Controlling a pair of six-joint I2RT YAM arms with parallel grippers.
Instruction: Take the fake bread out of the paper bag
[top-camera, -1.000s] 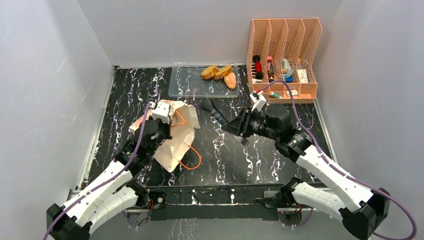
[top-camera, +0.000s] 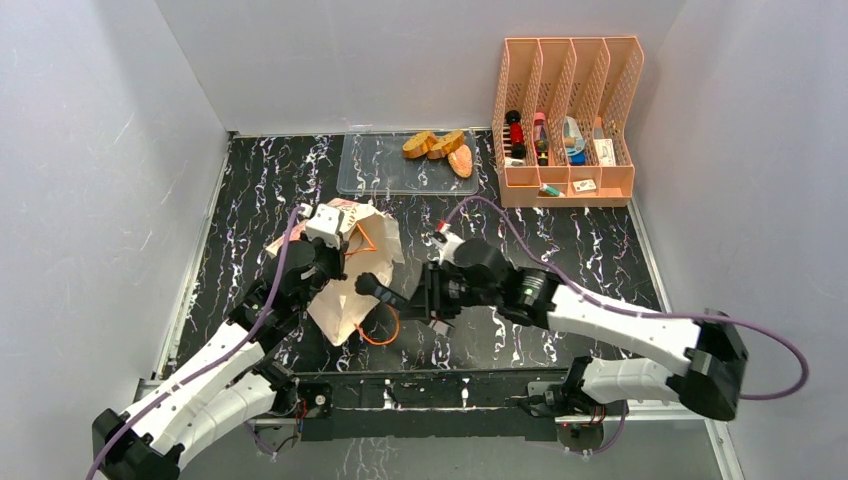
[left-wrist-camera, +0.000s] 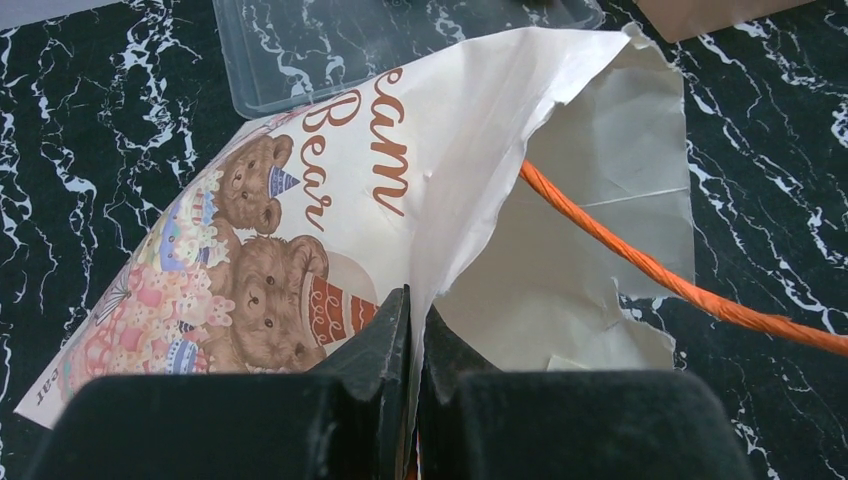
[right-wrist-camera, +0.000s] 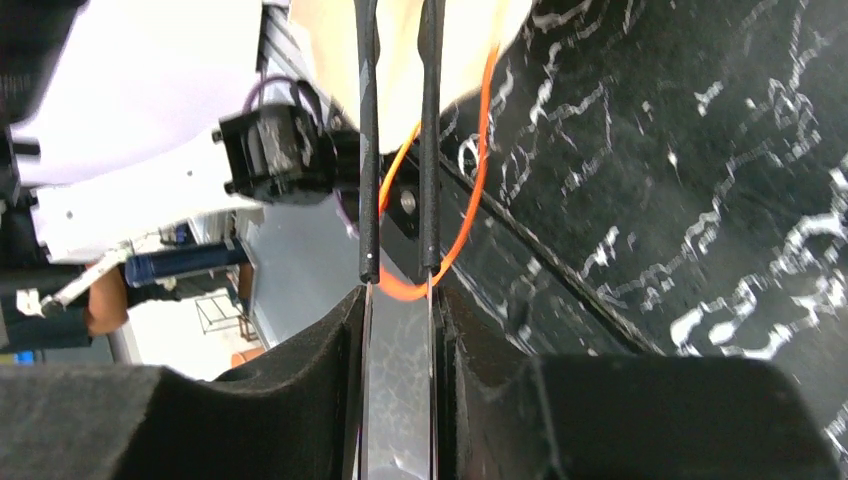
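The paper bag (top-camera: 345, 300), printed with bears and with orange rope handles, lies with its mouth spread to the right. In the left wrist view my left gripper is shut on the upper edge of the bag (left-wrist-camera: 390, 160), its paper between the fingers. My right gripper holds a pair of black and silver tongs; in its view an orange handle (right-wrist-camera: 475, 180) shows behind their narrow arms. From above, its tip overlaps the bag's mouth. Three pieces of fake bread (top-camera: 446, 145) rest on the tray (top-camera: 370, 180). The depth of the bag's inside is hidden.
A peach-coloured rack (top-camera: 520, 190) with small items in its compartments stands at the back right. The dark marbled table (top-camera: 600, 260) is clear below the rack. Grey walls close the left, back and right sides.
My right arm has swung left and toward the front, bringing the tongs' tip from beside the bag to over its mouth. The left gripper and the bag have barely moved.
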